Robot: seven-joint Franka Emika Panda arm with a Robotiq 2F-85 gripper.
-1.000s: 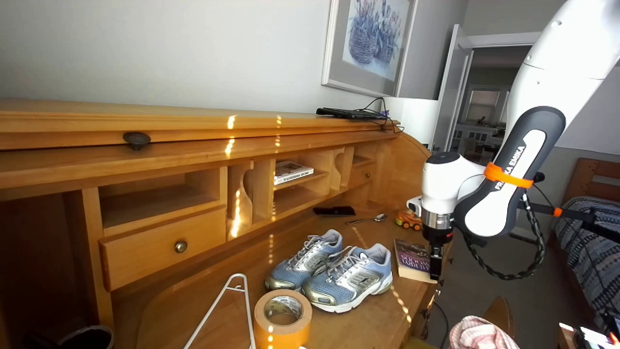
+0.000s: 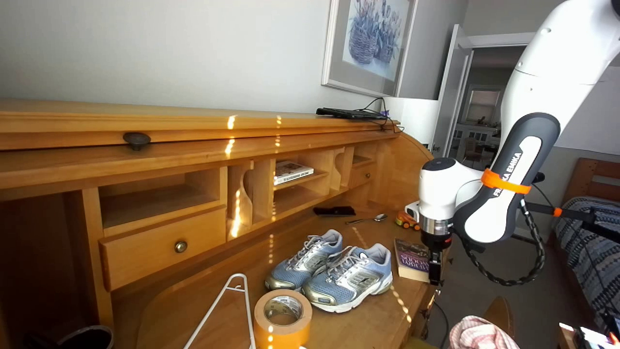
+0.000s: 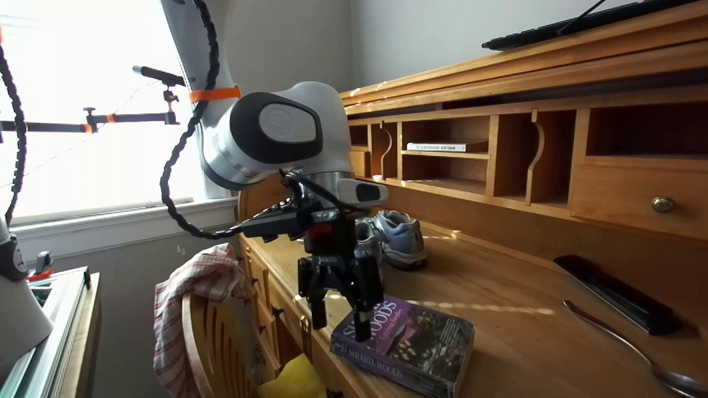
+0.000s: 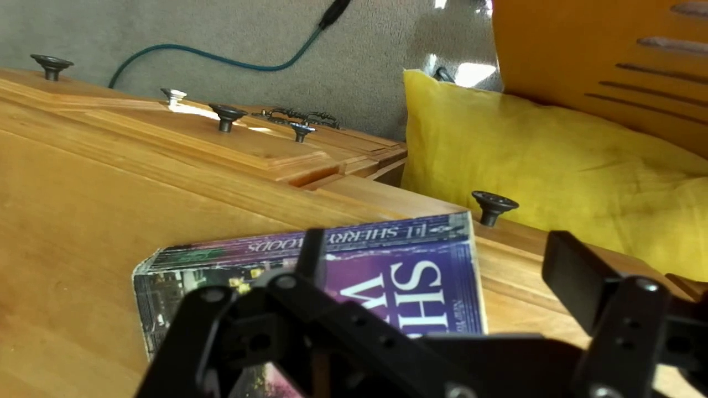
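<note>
A thick purple paperback book (image 3: 425, 341) lies flat near the desk's front edge, its corner close to that edge. My gripper (image 3: 342, 324) points down at the book's front end, fingers apart. In the wrist view one finger (image 4: 310, 255) overlaps the book (image 4: 398, 278) in the picture, while the other finger (image 4: 574, 272) is off past the book's end, over the desk edge. Nothing is held between them. Whether the fingertips touch the book cannot be told. Exterior view 1 shows the gripper (image 2: 434, 273) from the side, partly covering the book (image 2: 411, 260).
A pair of blue-grey sneakers (image 2: 348, 279) stands beside the book. An orange tape roll (image 2: 283, 319) and a white hanger (image 2: 244, 296) lie farther off. A spoon (image 3: 630, 345) and a black case (image 3: 617, 294) lie toward the shelves. Drawer knobs (image 4: 492, 204) jut from the desk front.
The arm has shifted slightly, with the wrist a little lower and the gripper marginally to the left in exterior view 1. The book and shoes have not moved.
</note>
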